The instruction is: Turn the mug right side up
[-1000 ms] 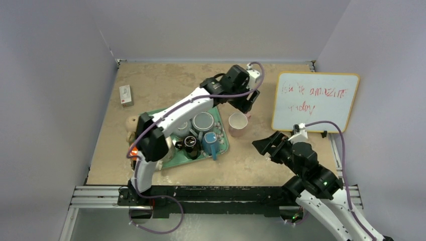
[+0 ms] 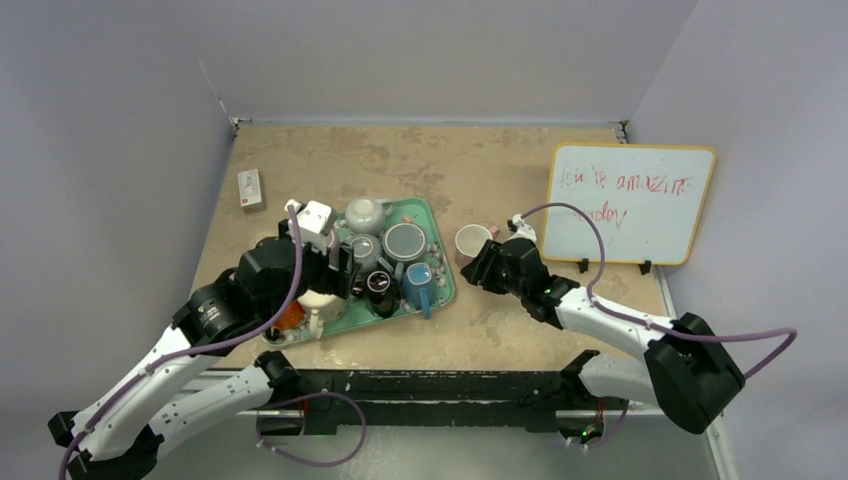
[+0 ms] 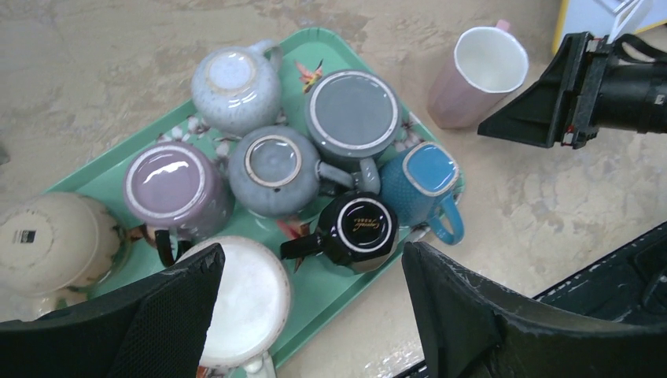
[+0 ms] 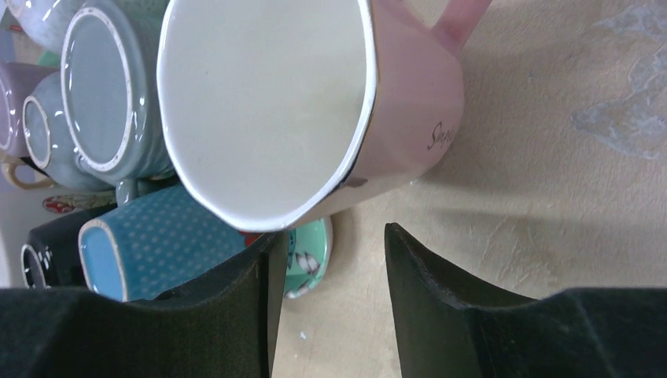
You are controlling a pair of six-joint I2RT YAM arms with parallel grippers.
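Note:
The pink mug [image 2: 472,241] stands upright on the table just right of the green tray, mouth up. Its white inside and pink handle [image 3: 502,25] show in the left wrist view. Close by the mug's near side is my right gripper, part open, with no object between its fingers; whether it touches the mug I cannot tell. My left gripper is open above the tray, its fingers well apart and holding nothing. Upside-down mugs fill the tray, among them a blue mug [image 2: 419,282] and a black mug [image 3: 364,230].
The green tray [image 3: 330,38] lies left of the pink mug. A whiteboard [image 2: 630,203] with red writing is at the right, and a small white box [image 2: 250,190] at the far left. Bare table lies behind and in front of the pink mug.
My left arm has swung left, from near the pink mug to over the tray. My right gripper has come left and up to the mug, its fingers narrowing. The mug looks unmoved.

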